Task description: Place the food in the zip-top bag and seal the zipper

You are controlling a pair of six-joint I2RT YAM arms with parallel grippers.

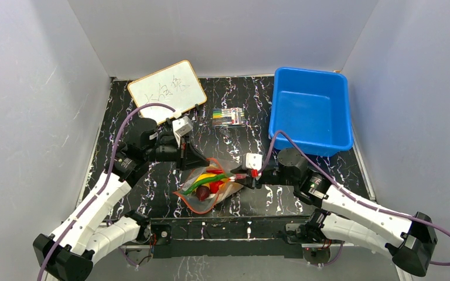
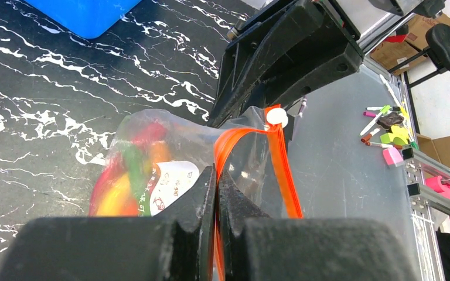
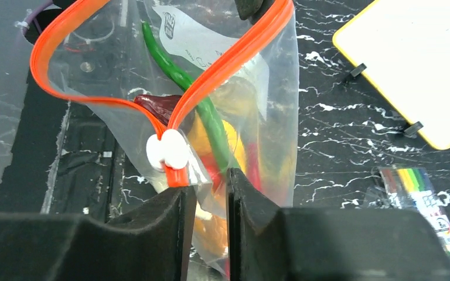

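The clear zip top bag (image 1: 228,191) has an orange zipper rim, spread open over the table's front middle. Inside are a green pepper (image 3: 214,126), a dark red round item (image 1: 203,192) and yellow and red food pieces. My left gripper is shut on the orange rim (image 2: 285,175) at one side of the mouth. At the opposite end of the zipper sits a white slider (image 3: 174,149). My right gripper stands part open just beside that slider, with bag film near its fingertips; whether film lies between them is hard to tell.
A blue bin (image 1: 310,108) stands at the back right. Behind the bag lie a pack of markers (image 1: 228,117) and a whiteboard (image 1: 167,91). Dark marbled table stays clear between bag and bin.
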